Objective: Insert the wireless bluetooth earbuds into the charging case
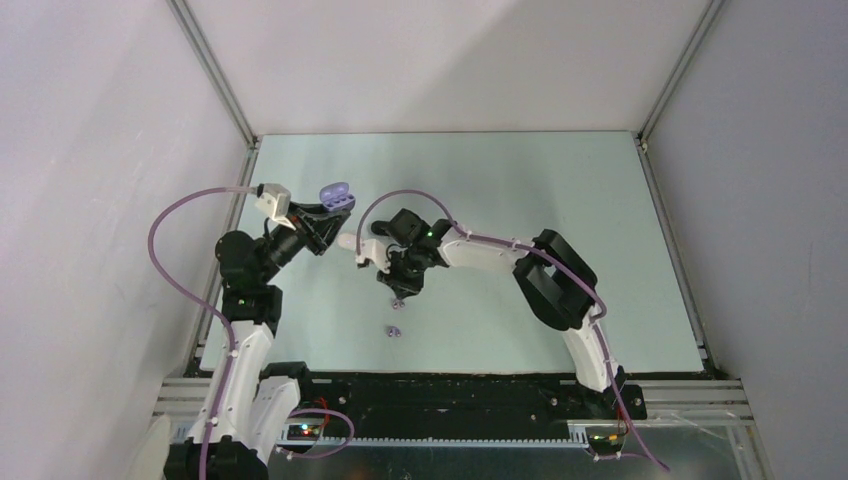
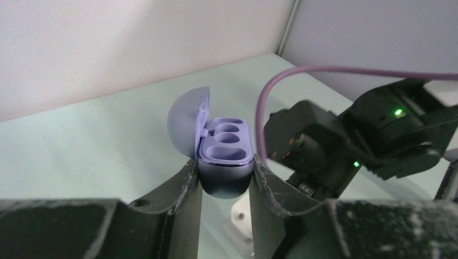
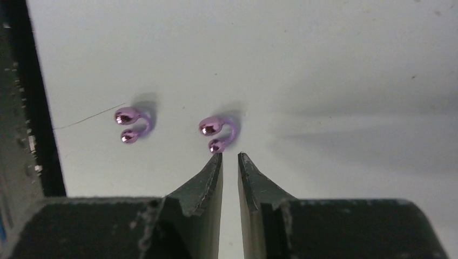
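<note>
My left gripper is shut on the purple charging case, lid up, with empty slots on top, held above the left of the board; it also shows in the top view. My right gripper points down over the board, fingertips slightly apart with nothing between them. Just beyond its tips lies one pink earbud; the other earbud lies to its left, nearer the board's front edge. In the top view both lie below my right gripper.
The pale board is clear at the back and right. A dark front edge borders it. Behind the case, the right arm and its purple hose fill part of the left wrist view.
</note>
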